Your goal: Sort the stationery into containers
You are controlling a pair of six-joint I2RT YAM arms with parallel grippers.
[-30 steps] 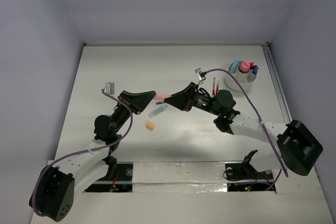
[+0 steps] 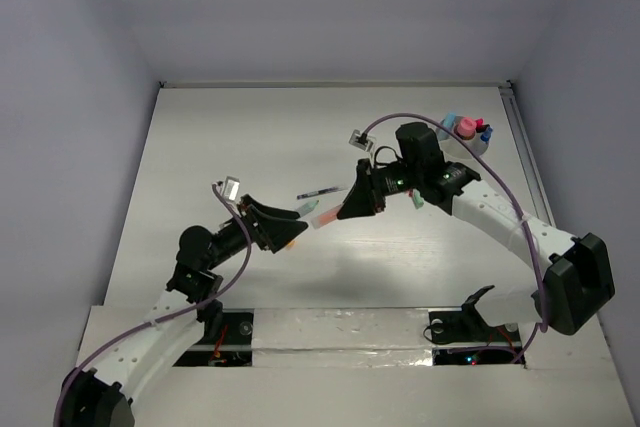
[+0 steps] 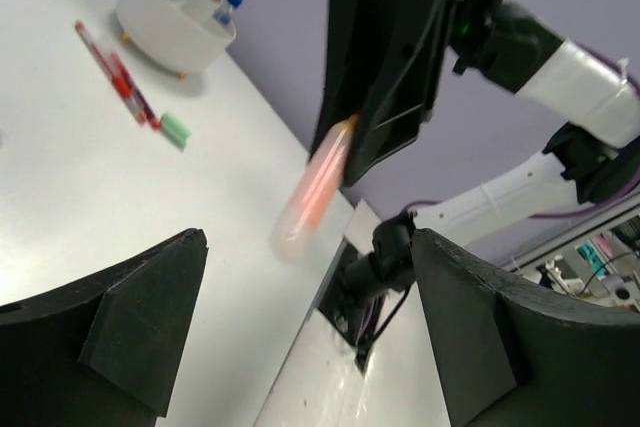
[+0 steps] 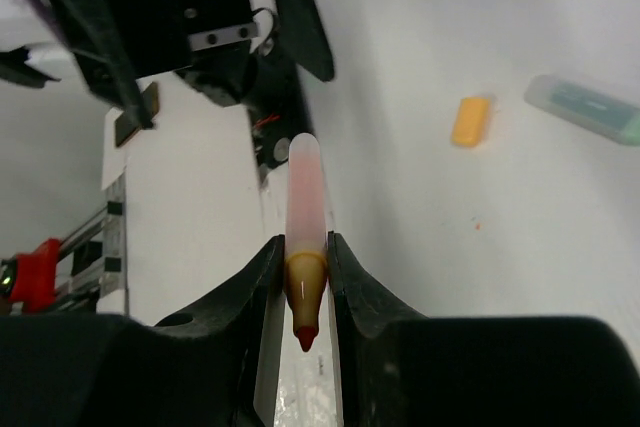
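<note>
A pinkish translucent marker [image 2: 325,217] with an orange tip [image 4: 305,287] is held in my right gripper, shut on it. My left gripper hangs open just left of it, nothing between its fingers. In the right wrist view a yellow block [image 4: 471,121] and a translucent green-capped item [image 4: 585,107] lie on the table. A dark pen [image 2: 320,192] lies behind the grippers. Red pens [image 3: 110,72] and a green piece [image 3: 174,130] lie near a white holder [image 3: 165,27] with pens and bottles at the back right.
The white table [image 2: 210,137] is otherwise clear on its left and back. Walls enclose the sides and rear. The right arm stretches over the table's right side.
The right gripper lowered and moved, still holding the marker, which now points down toward the front left. The left gripper has shifted slightly forward and right, away from the marker's earlier end.
</note>
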